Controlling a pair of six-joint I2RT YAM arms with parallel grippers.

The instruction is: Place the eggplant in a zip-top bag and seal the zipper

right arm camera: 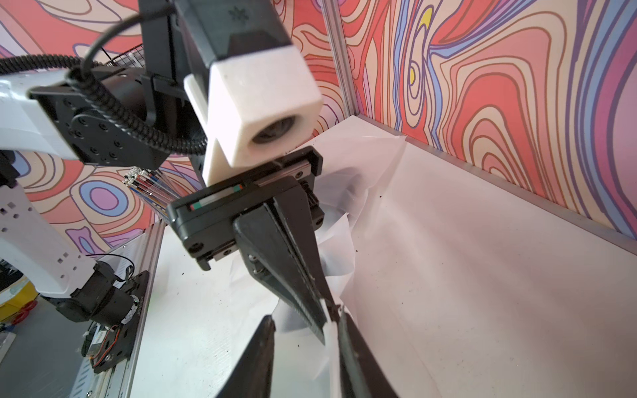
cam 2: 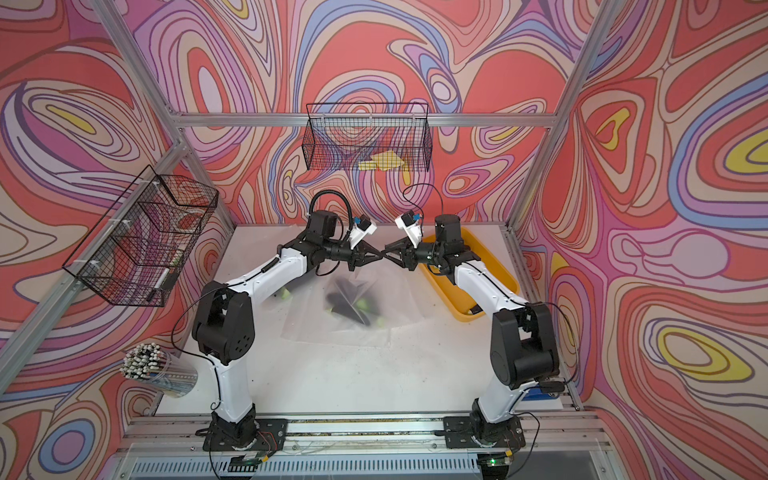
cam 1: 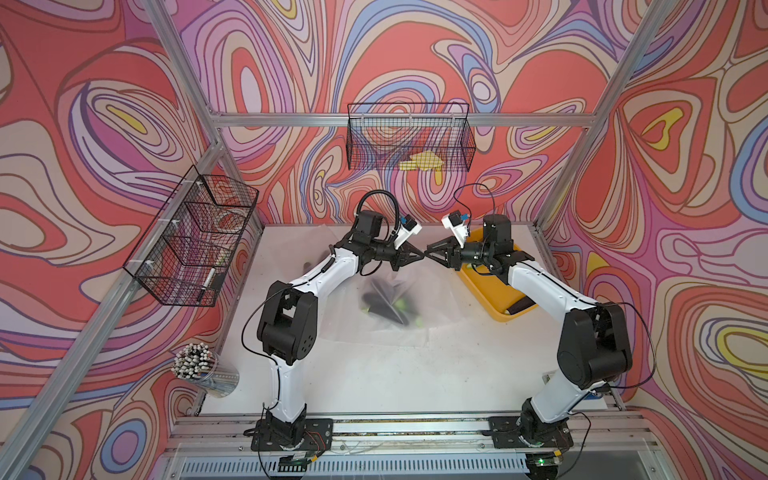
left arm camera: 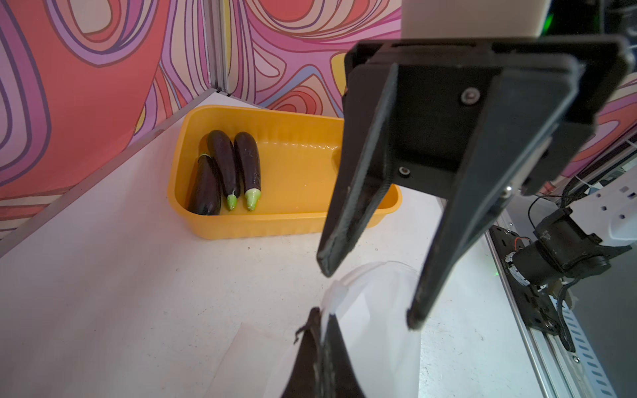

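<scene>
A translucent zip top bag (cam 1: pixel 400 316) lies across the middle of the table, dark and green shapes showing through it. Its raised top edge (right arm camera: pixel 333 358) reaches my left gripper (cam 1: pixel 418 256), which is shut on that edge. My right gripper (cam 1: pixel 432 253) hangs just right of it with fingers parted around the left gripper's tip area, nothing visible held. Whether the zipper is sealed cannot be told.
An orange tray (left arm camera: pixel 298 179) holding several eggplants (left arm camera: pixel 248 165) sits at the back right. Wire baskets hang at the left (cam 1: pixel 192 248) and back (cam 1: pixel 408 140). A container of sticks (cam 1: pixel 204 376) stands at front left. The front middle of the table is clear.
</scene>
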